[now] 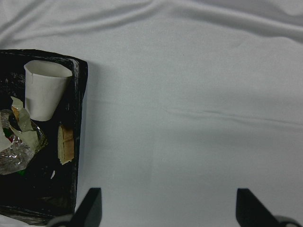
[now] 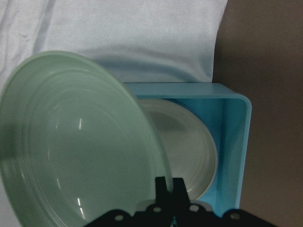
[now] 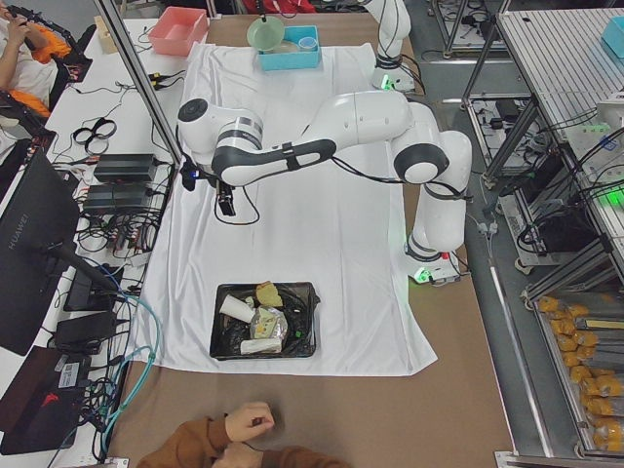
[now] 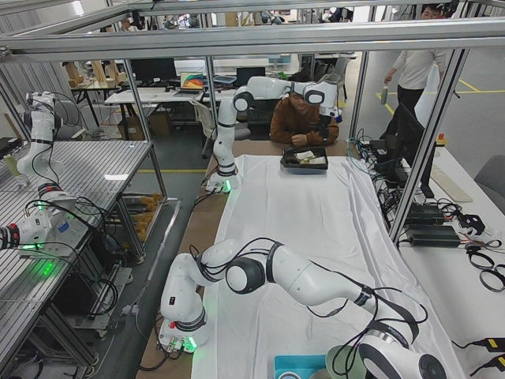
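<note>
My right gripper is shut on the rim of a pale green plate (image 2: 75, 132), tilted over a blue bin (image 2: 234, 142) that holds a white dish (image 2: 187, 142). My left gripper stands open above the white cloth, nothing between its fingers. Beside it, in the left wrist view, a black tray (image 1: 57, 189) holds a white paper cup (image 1: 45, 92), crumpled foil and paper (image 1: 16, 153), and a bread piece (image 1: 66, 144).
A pink bin (image 3: 177, 31) is on the left side table among cables and devices. The middle of the cloth (image 3: 292, 234) is clear. A person's hands (image 3: 249, 424) rest at the table's near edge.
</note>
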